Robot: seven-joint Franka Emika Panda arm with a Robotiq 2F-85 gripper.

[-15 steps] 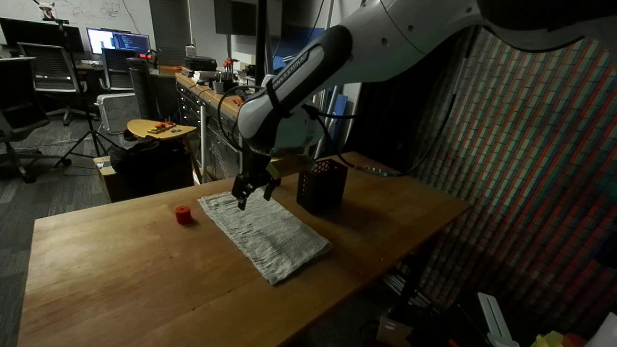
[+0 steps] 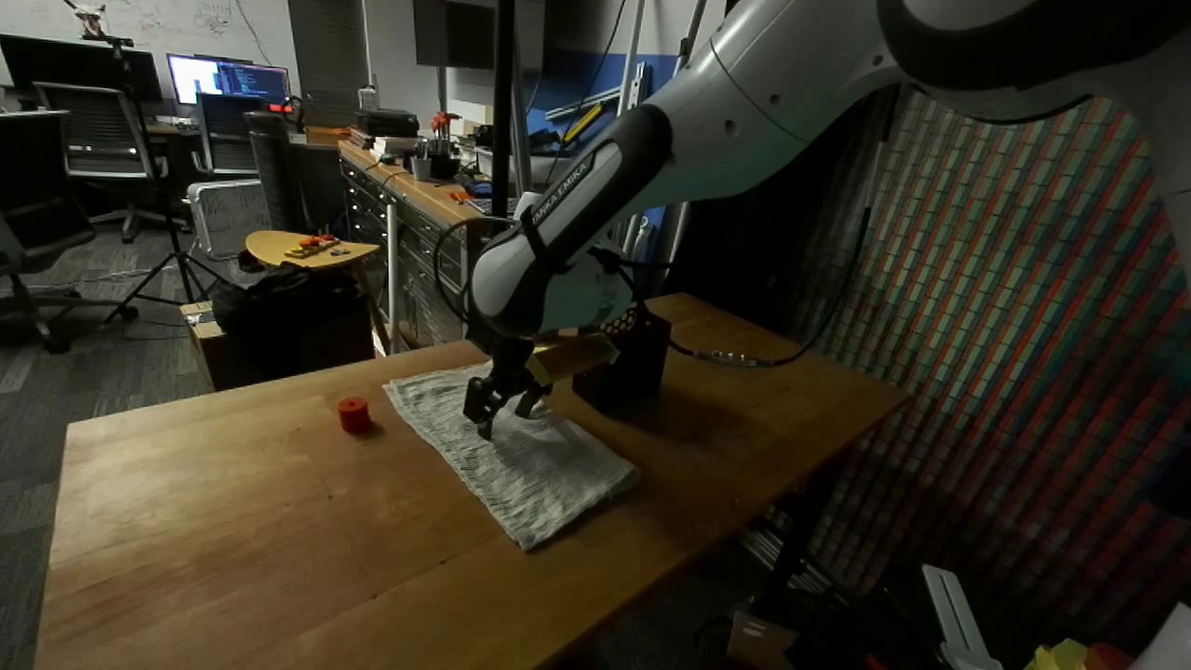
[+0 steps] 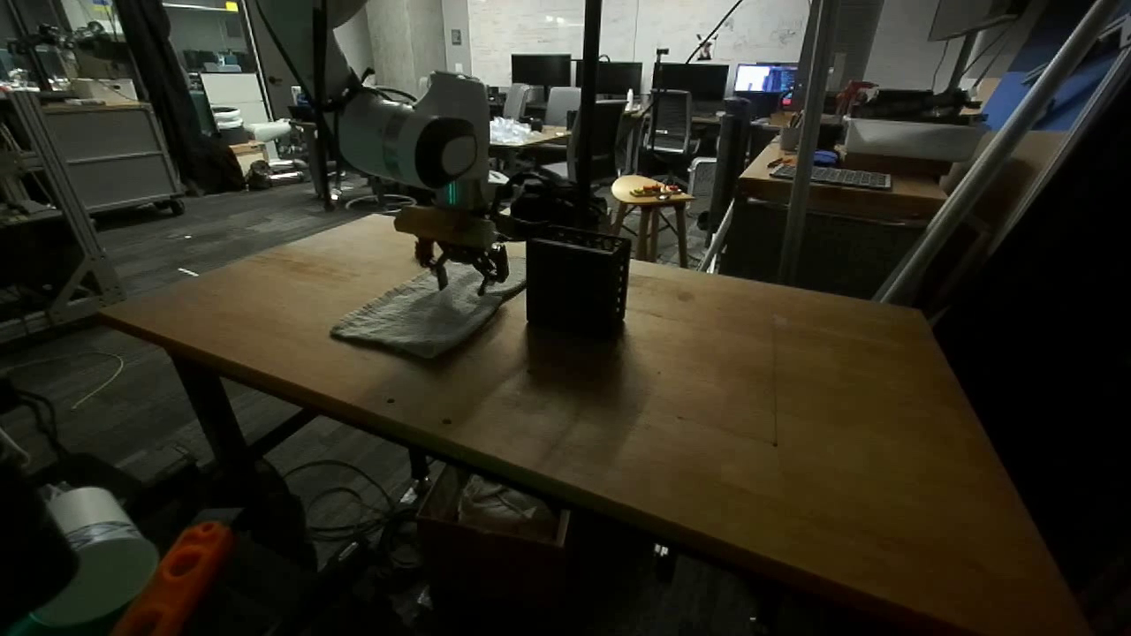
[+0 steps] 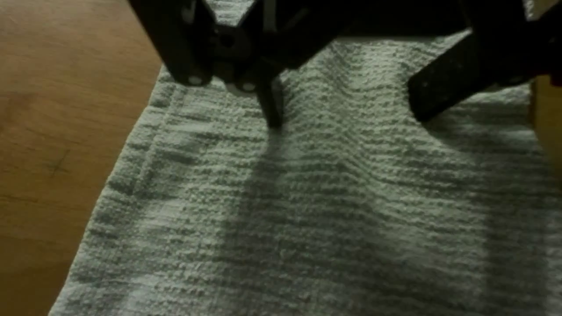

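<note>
A pale grey, ribbed cloth (image 2: 547,476) lies flat on the wooden table. My gripper (image 2: 504,424) is down at its upper surface, and the fingers stand apart. In the wrist view, a raised fold of the cloth (image 4: 337,158) runs between the two fingertips of the gripper. Both tips look to be at or very near the fabric; firm contact is hard to tell. In the second exterior view, the gripper (image 3: 463,286) stands over the far part of the cloth (image 3: 419,318).
A black perforated box (image 3: 578,281) stands on the table close beside the cloth. Away on the cloth's other side sits a small red cylinder (image 2: 354,415). Bare table (image 2: 246,525) spreads over the left and front in the first exterior view.
The arm has come down, bringing my gripper from above the cloth to its surface. The cloth now shows a bump near the fingers. Box and red cylinder have stayed put.
</note>
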